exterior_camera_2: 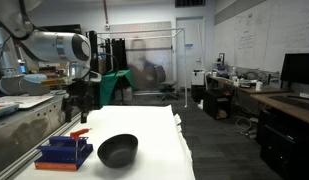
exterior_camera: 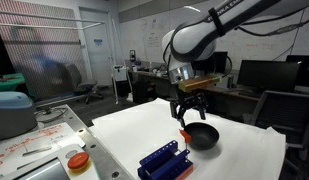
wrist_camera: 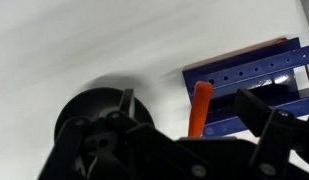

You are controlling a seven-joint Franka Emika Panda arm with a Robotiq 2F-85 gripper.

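My gripper (exterior_camera: 189, 112) hangs open above the table, over the black bowl (exterior_camera: 206, 137) and the small orange object (exterior_camera: 184, 135). Nothing is held between its fingers. In the wrist view the orange object (wrist_camera: 200, 108) appears as an upright strip in the gap between the spread fingers, below them. It stands beside a blue rack (wrist_camera: 229, 72); whether it touches the rack I cannot tell. The bowl (wrist_camera: 69, 108) is on the other side, partly covered by my gripper. Exterior view 2 shows the blue rack (exterior_camera_2: 62, 155) left of the bowl (exterior_camera_2: 118, 151), with the orange object (exterior_camera_2: 81, 132) by the rack.
The white tabletop (exterior_camera: 124, 125) is mostly bare toward the back and left. A red button (exterior_camera: 78, 160) on a grey box sits at the near left edge. Behind the table are an office chair (exterior_camera: 284, 110) and monitors.
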